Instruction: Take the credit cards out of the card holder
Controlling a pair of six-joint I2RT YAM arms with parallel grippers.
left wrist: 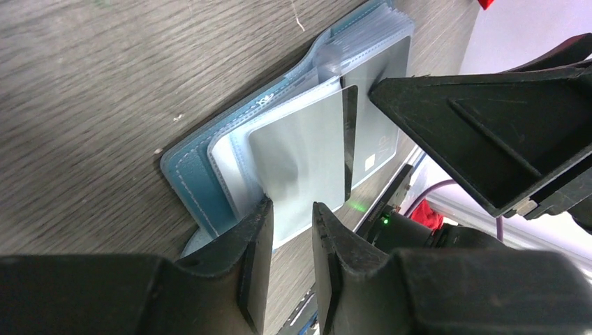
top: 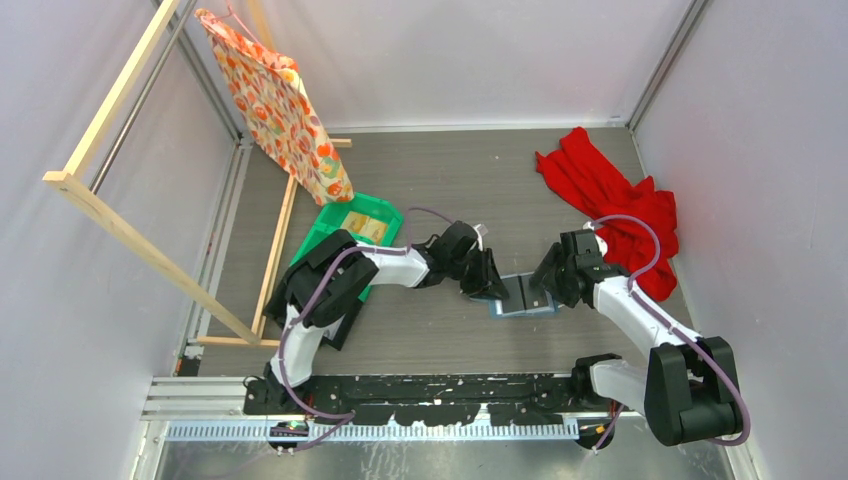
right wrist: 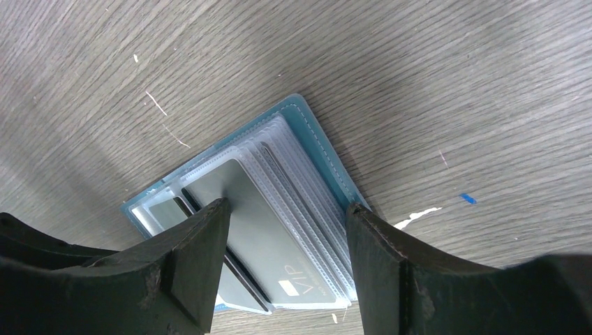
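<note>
The blue card holder (top: 525,313) lies spread on the floor between my two grippers, with clear plastic sleeves. A grey-faced card (left wrist: 307,150) sits in its left side and a darker grey card (right wrist: 269,241) in its right side. At the holder's left end is my left gripper, its fingers partly open over the card's near edge; no card shows clamped. My right gripper is open wide at the right end, one finger (right wrist: 209,234) over the dark card, the other by the blue cover's outer edge. Contact there is hard to judge.
A green bin (top: 377,208) with tan items stands behind the left arm. Red cloth (top: 610,190) lies at the back right. On the left is a wooden frame (top: 150,255) with a patterned cloth (top: 280,110). Bare floor (top: 440,170) surrounds the holder.
</note>
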